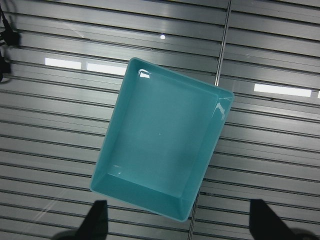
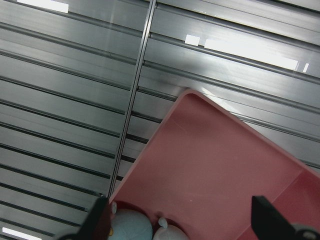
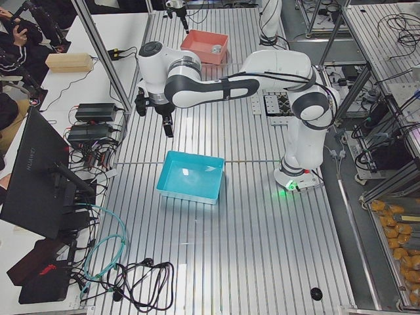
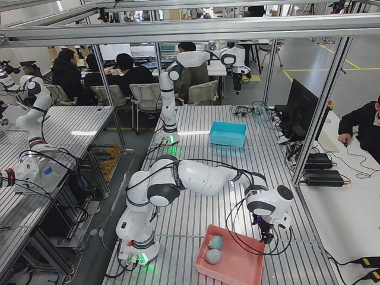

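A pink bin (image 2: 215,165) holds plush toys, a pale blue one (image 2: 131,225) and a lighter one (image 2: 169,232), crowded at one side in the right wrist view. My right gripper hangs open over that bin, its fingertips blurred at the lower edge. An empty turquoise bin (image 1: 155,135) lies on the slatted table, seen whole in the left wrist view. My left gripper is high above it, open, with nothing between its fingers.
A black monitor (image 3: 36,174), power boxes (image 3: 95,113) and coiled cables (image 3: 141,282) line one side of the table. The slatted surface (image 3: 243,230) around the turquoise bin is largely clear.
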